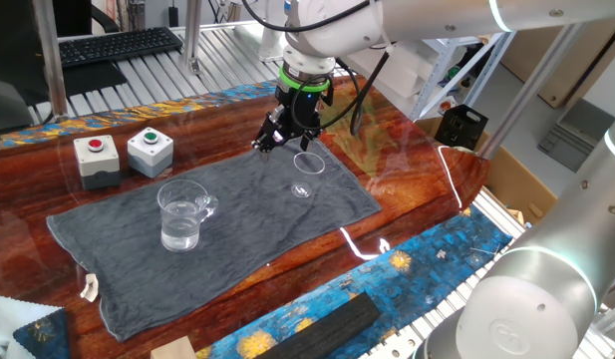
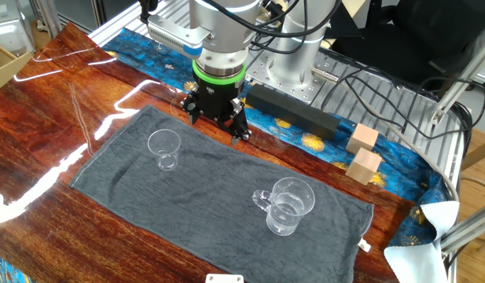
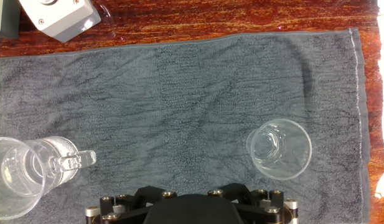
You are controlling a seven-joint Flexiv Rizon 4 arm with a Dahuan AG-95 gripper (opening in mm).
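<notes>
A clear glass mug (image 1: 180, 227) with a handle, some clear liquid in it, stands upright on the grey towel (image 1: 118, 264). In the wrist view the mug (image 3: 55, 163) is at the left, its handle pointing right. An empty clear glass (image 2: 165, 148) without a handle stands near the towel's other end; from the wrist the glass (image 3: 282, 149) appears at the right. My gripper (image 2: 218, 130) hangs above the towel's edge beside this glass, apart from it. Its fingers (image 3: 290, 208) are spread wide at the bottom of the wrist view, and nothing shows between them.
Two button boxes, one red-topped (image 1: 97, 162) and one green-topped (image 1: 150, 152), stand beyond the towel. Wooden blocks (image 2: 363, 165) and a long black block (image 2: 293, 114) lie on the blue patterned cloth. Bare towel separates mug and glass.
</notes>
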